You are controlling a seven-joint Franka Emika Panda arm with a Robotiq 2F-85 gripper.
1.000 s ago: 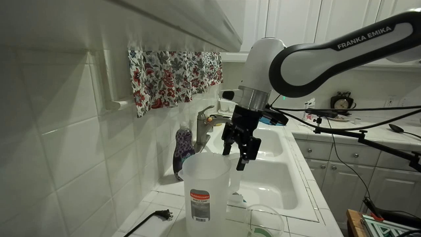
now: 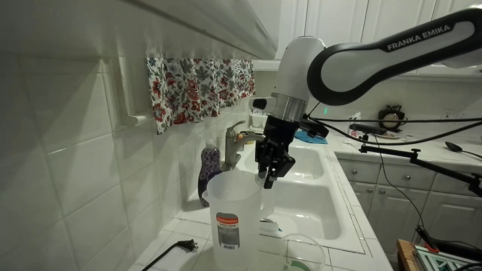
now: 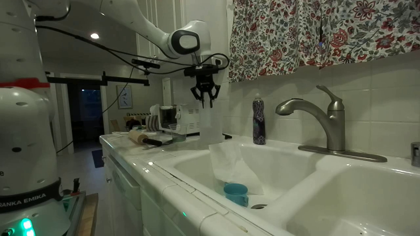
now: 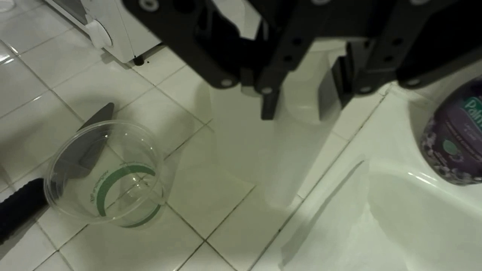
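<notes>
A tall translucent white pitcher (image 2: 237, 203) with a red and grey label stands upright in exterior view 1, at the near end of the sink. My gripper (image 2: 265, 177) is at the upper part of its handle, on the side toward the basin. In the wrist view the fingers (image 4: 269, 107) lie on either side of the pale handle (image 4: 293, 153), and the fingers are shut on it. Exterior view 2 has the gripper (image 3: 207, 104) over the pitcher (image 3: 211, 127). Whether its base clears the counter, I cannot tell.
A clear plastic cup (image 4: 122, 176) and a dark-handled knife (image 4: 20, 205) lie close by on the tiles. Purple soap bottle (image 3: 258, 122) and faucet (image 3: 334, 129) line the wall. Inside the basin are a blue cup (image 3: 235, 193) and a white sheet (image 3: 232, 165).
The gripper's fingers have come together on the handle. Gripper and pitcher both sit slightly higher in exterior view 1, and the arm's wrist has risen a little.
</notes>
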